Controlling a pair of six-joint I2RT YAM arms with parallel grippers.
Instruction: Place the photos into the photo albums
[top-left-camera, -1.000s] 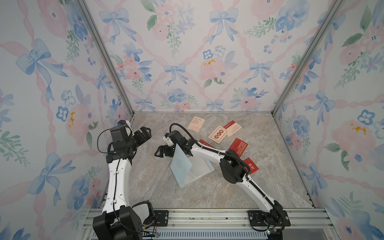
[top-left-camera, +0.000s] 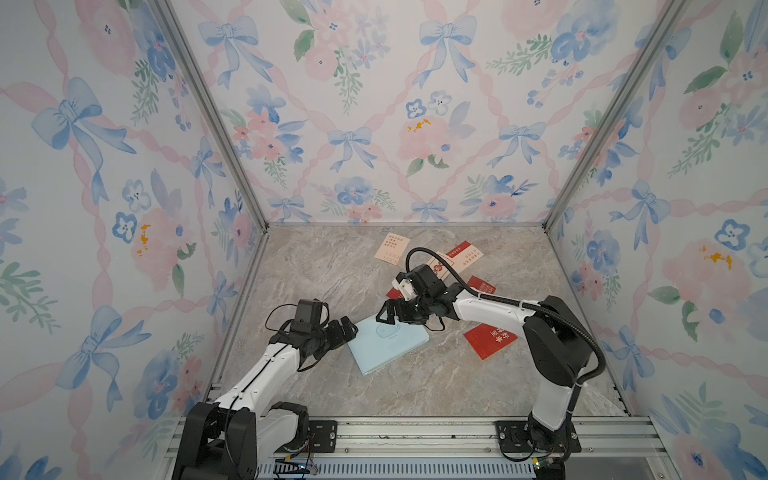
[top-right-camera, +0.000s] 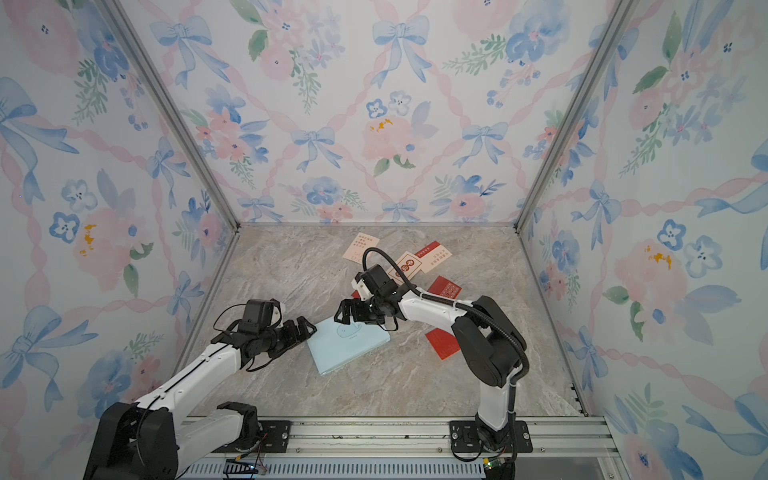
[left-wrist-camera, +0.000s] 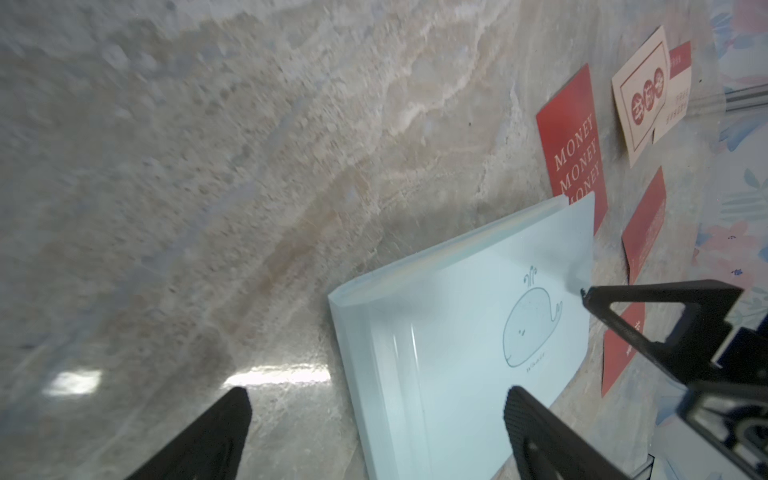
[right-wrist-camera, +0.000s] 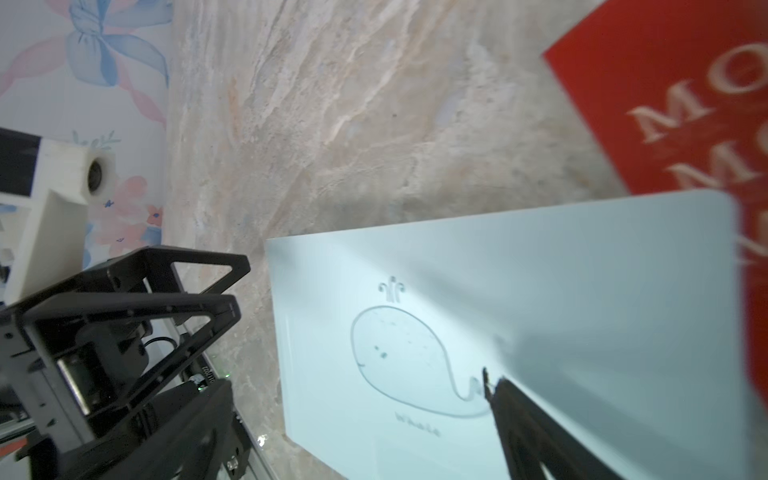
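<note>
The pale-blue photo album (left-wrist-camera: 448, 384) with a whale drawing lies closed at the front centre. My open right gripper (top-left-camera: 388, 312) is over its far part, with nothing between the fingers. My open, empty left gripper (top-left-camera: 344, 329) hovers just left of the album. Red and cream photo cards lie behind and right of it: a MONEY card (left-wrist-camera: 572, 144), a cream card (top-left-camera: 391, 248), a red-and-cream card (top-left-camera: 467, 256) and a red card (top-left-camera: 489, 342). Some are partly hidden by the right arm.
The grey marbled table (top-left-camera: 304, 256) is otherwise clear at the back left and along the front. Floral walls enclose it at the sides and back, with a metal rail (top-left-camera: 384, 424) along the front.
The album's cover has gone from raised to lying closed. My left gripper has moved right and forward toward the album, and my right gripper has moved right to over it.
</note>
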